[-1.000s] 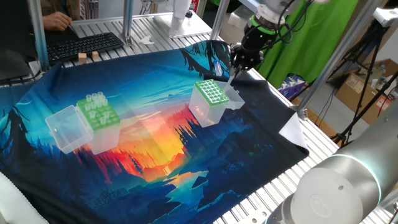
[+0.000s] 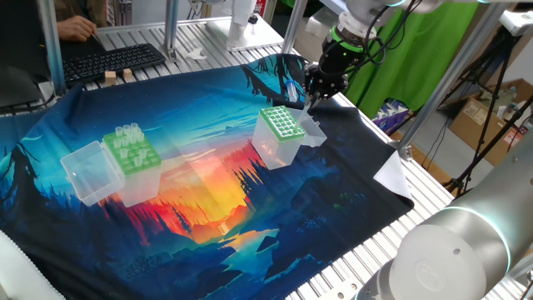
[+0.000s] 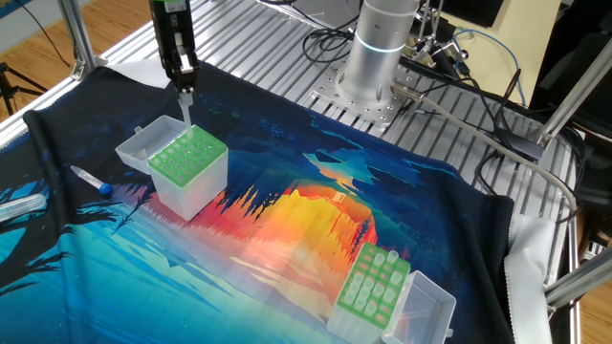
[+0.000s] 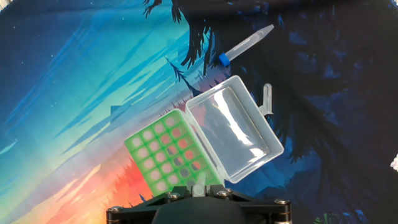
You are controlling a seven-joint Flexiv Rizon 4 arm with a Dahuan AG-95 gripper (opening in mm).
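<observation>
A thin clear tube (image 3: 187,115) hangs downward from my gripper (image 3: 185,90), which is shut on its upper end. Its lower end overlaps the back edge of the empty-holed green rack (image 2: 282,122) in exterior view 2; in exterior view 1 it shows beyond the rack, over the open lid side. Whether it touches the rack cannot be told. In the wrist view the gripper covers the near corner of the rack (image 4: 163,149), with a clear piece between its fingers. The open clear lid (image 4: 233,127) adjoins this rack.
A second green rack (image 2: 132,152) holding several clear tubes stands on the cloth, its lid (image 2: 90,172) open. A blue-capped tube (image 3: 93,180) lies near the first box. Between the two boxes the cloth is clear.
In exterior view 1 my gripper has shifted slightly down and left with the tube in it over the last second. Both boxes have stayed in place.
</observation>
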